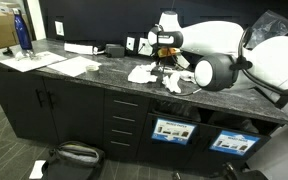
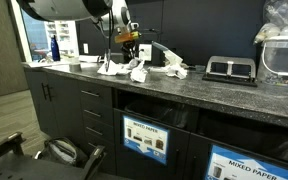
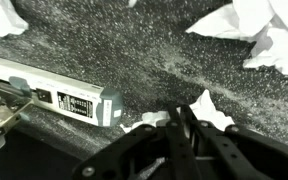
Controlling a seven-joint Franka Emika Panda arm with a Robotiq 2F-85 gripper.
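Note:
Crumpled white paper (image 3: 212, 110) shows on both sides of my fingertips in the wrist view, and my gripper is shut on it. The fingers hide the part of it between them. In the second exterior view the gripper (image 2: 130, 46) hangs above the counter, over loose white papers (image 2: 138, 73). More crumpled white pieces (image 1: 142, 75) lie on the dark speckled counter (image 1: 114, 82) in the first exterior view. Another large white crumple (image 3: 274, 45) lies at the wrist view's upper right, apart from the fingers.
A silver bar with a printed label (image 3: 69, 98) lies left of the fingers. A metal three-hole punch (image 2: 231, 69) and a clear bin (image 2: 282, 56) stand farther along the counter. A blue bottle (image 1: 23, 34) stands at its far left. A black bag (image 1: 72, 162) lies on the floor.

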